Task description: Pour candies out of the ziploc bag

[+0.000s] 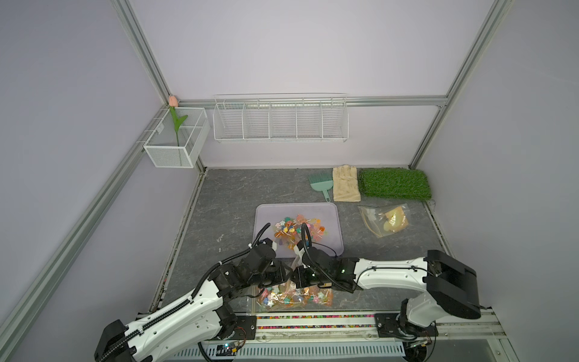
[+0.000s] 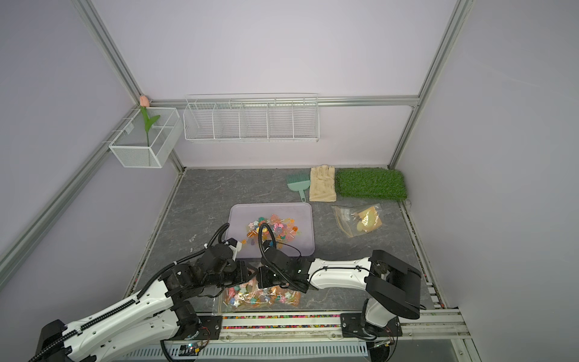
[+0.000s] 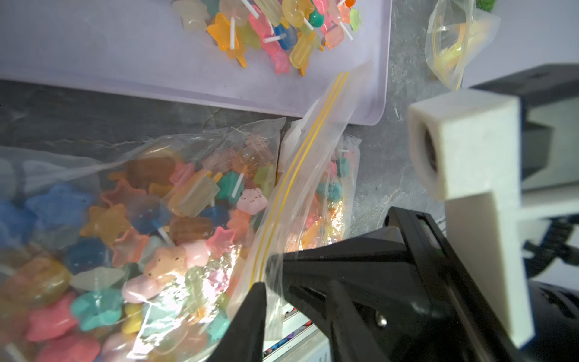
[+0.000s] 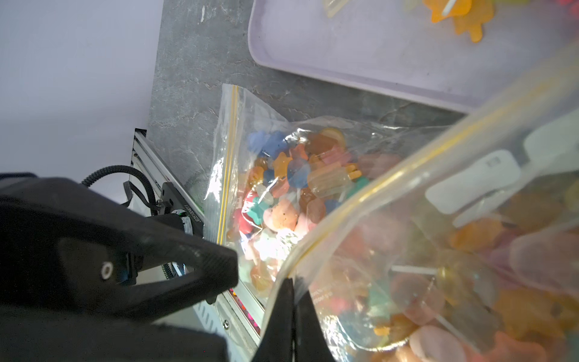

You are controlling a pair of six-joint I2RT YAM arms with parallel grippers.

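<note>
A clear ziploc bag of candies with a yellow zip strip is raised by its top edge. My right gripper is shut on that edge, with the thin film between its fingertips. My left gripper stands part open close to it, the end of the zip strip hanging near and partly between its fingers. Another candy-filled bag lies flat on the table, to the left. Behind them sits a pale lilac tray with a pile of loose candies on it.
A bag with yellowish contents lies to the right of the tray. At the back are a green brush, a cream glove and a grass mat. The table left of the tray is clear.
</note>
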